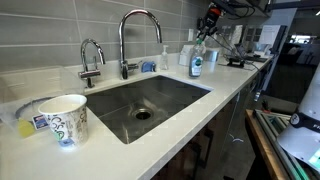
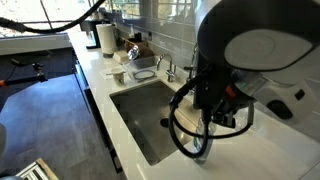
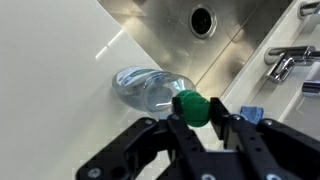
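Observation:
A clear bottle with a bluish label (image 1: 196, 66) is at the counter just behind the sink's back right corner. Its green cap (image 3: 191, 108) sits between the fingertips of my gripper, which is shut on the bottle's top. From the wrist, the clear bottle body (image 3: 152, 90) shows below the cap, beside the sink's edge. In exterior view 2 the arm covers much of the bottle (image 2: 199, 146). Whether its base touches the counter I cannot tell.
A tall chrome faucet (image 1: 123, 45) and a smaller tap (image 1: 90, 62) rise behind the sink. A soap dispenser (image 1: 165, 60) and a blue item (image 1: 148, 67) stand along the back. A patterned white cup (image 1: 66, 120) is on the near counter, left of the sink.

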